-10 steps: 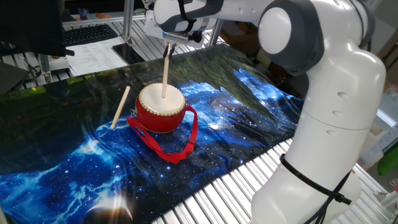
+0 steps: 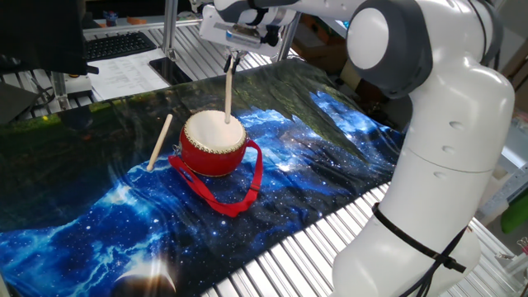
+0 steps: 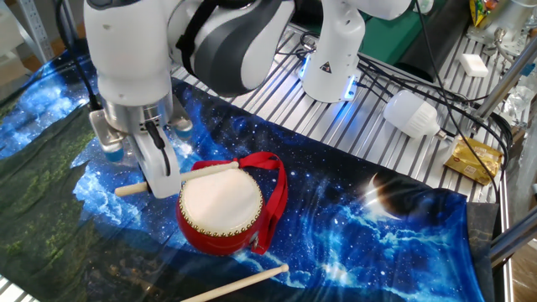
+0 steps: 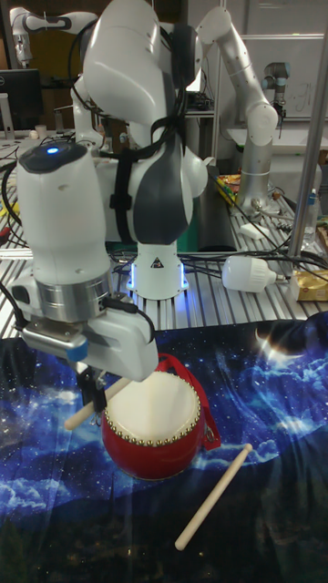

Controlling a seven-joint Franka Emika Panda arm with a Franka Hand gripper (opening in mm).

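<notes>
A red drum (image 2: 202, 158) with a pale skin and a gold-studded rim stands upright on the starry cloth. My gripper (image 2: 234, 59) is shut on a wooden drumstick (image 2: 229, 95), gripped near its rear end. The held stick's front part reaches over the drum skin (image 3: 220, 201); whether its tip touches the skin I cannot tell. In the third exterior view the gripper (image 4: 95, 391) is left of the drum, its fingers dark and partly covered by the hand. A second drumstick (image 4: 213, 497) lies loose on the cloth beside the drum.
The drum's red strap (image 2: 235, 205) loops out over the cloth toward the arm's base. A white bulb-shaped object (image 3: 411, 114) and a gold packet (image 3: 472, 159) lie on the slatted table. Much of the cloth (image 3: 403, 252) is clear.
My hand and the held drumstick have shifted slightly to the right and up in the first exterior view, the stick's tip moving with them. The drum and the loose stick stay put.
</notes>
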